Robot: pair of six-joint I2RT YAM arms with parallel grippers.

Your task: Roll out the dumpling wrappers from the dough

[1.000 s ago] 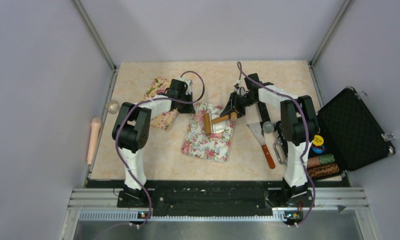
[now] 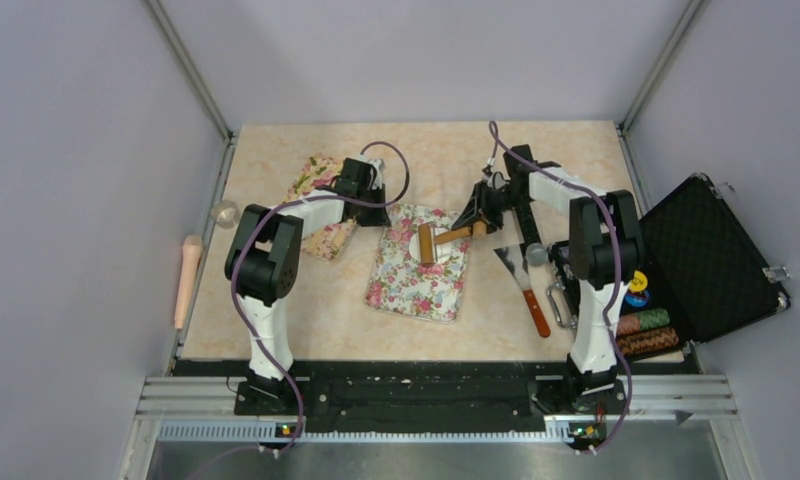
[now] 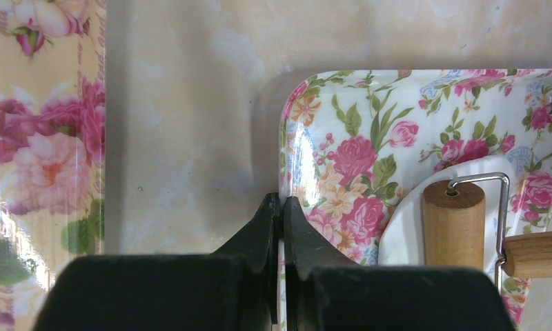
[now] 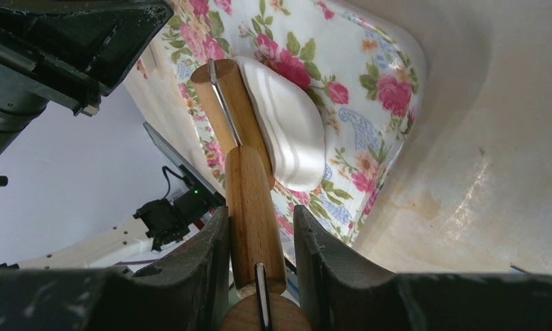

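A white dough piece (image 4: 294, 131), flattened with ridges, lies on the white floral tray (image 2: 406, 290). The wooden roller (image 3: 454, 227) on its wire frame rests on the dough. My right gripper is shut on the roller's wooden handle (image 4: 249, 207). My left gripper is shut on the tray's left rim, with the thin edge pinched between its fingertips.
A second floral board (image 2: 321, 240) lies at the left. Right of the tray are a scraper (image 2: 529, 300), a glass cup (image 2: 537, 254), a metal tool (image 2: 561, 305) and an open black case (image 2: 706, 260). The front middle of the table is clear.
Compared with a second ago, my right gripper and the roller have shifted slightly rightward and toward the back. The left arm is still.
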